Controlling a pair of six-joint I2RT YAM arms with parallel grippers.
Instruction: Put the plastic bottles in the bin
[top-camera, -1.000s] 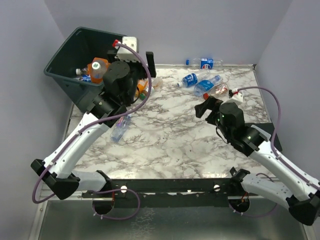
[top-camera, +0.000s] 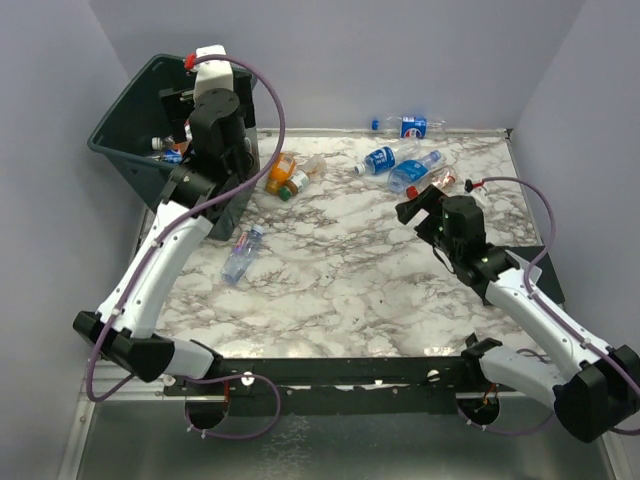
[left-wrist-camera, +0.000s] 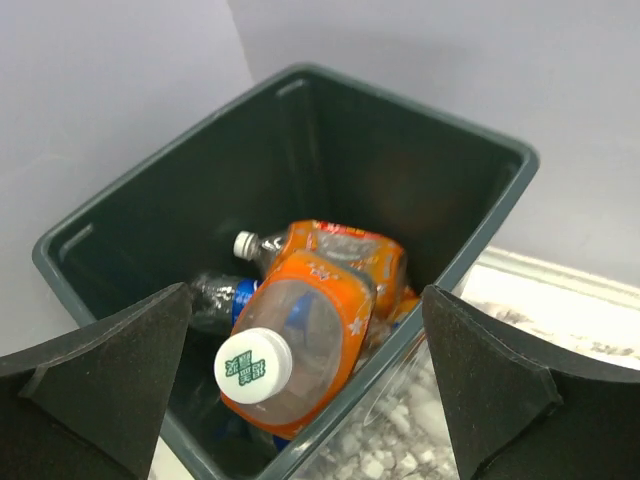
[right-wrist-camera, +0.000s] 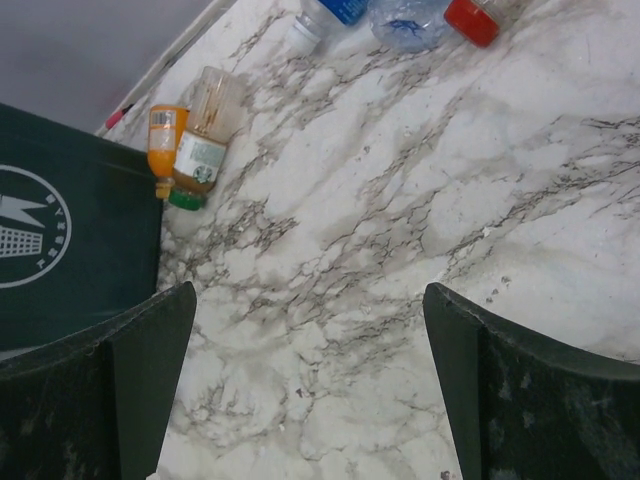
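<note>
My left gripper (top-camera: 205, 105) hangs open over the dark green bin (top-camera: 125, 120) at the back left; in the left wrist view an orange-labelled bottle with white cap (left-wrist-camera: 300, 340) lies inside among other bottles. My right gripper (top-camera: 420, 215) is open above the marble table, just in front of several bottles at the back right: a Pepsi bottle (top-camera: 412, 127), a blue-label bottle (top-camera: 385, 157), a clear blue bottle (top-camera: 410, 175) and a red-capped bottle (top-camera: 432, 183). An orange bottle (top-camera: 281, 170) and green-capped bottle (top-camera: 300, 180) lie beside the bin, and a clear bottle (top-camera: 242, 257) lies in front of it.
Grey walls surround the table (top-camera: 330, 280) at back and sides. A dark panel (top-camera: 540, 275) lies at the right under the right arm. The table's middle and front are clear.
My left arm has moved left and further back over the bin. My right gripper has shifted slightly, staying near the right-hand bottles.
</note>
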